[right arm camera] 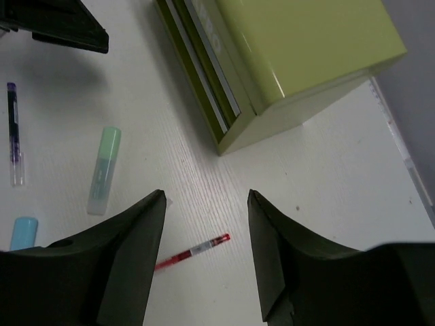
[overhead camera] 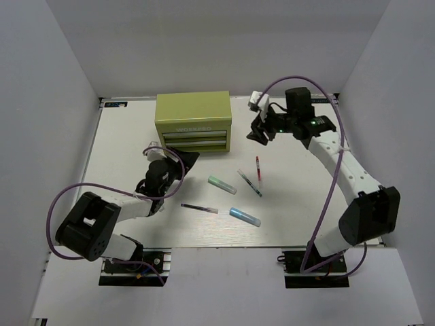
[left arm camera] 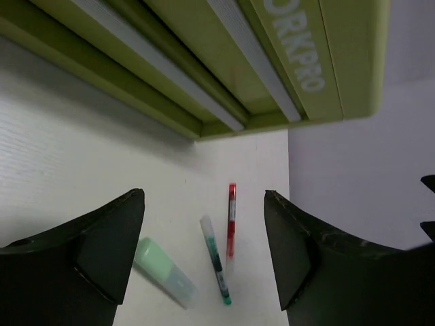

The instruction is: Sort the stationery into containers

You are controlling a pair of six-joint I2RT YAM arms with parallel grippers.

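An olive WORKPRO drawer box [overhead camera: 194,105] stands at the back, its two silver-edged drawers [overhead camera: 196,142] facing the front. On the table lie a green-capped tube [overhead camera: 221,185], a blue tube [overhead camera: 245,216], a dark purple-ended pen [overhead camera: 199,208], a green-tipped pen [overhead camera: 249,183] and a red pen [overhead camera: 258,168]. My left gripper [overhead camera: 189,161] is just in front of the box; in its wrist view the fingers [left arm camera: 112,241] are apart and empty. To the right of the box, my right gripper [overhead camera: 257,134] hangs over the table, open, with nothing held.
Bare table [overhead camera: 296,204] stretches across the right side and behind the right gripper. The left arm [overhead camera: 160,178] covers part of the table's left side. In the right wrist view, the left gripper's dark finger [right arm camera: 71,27] shows at the upper left.
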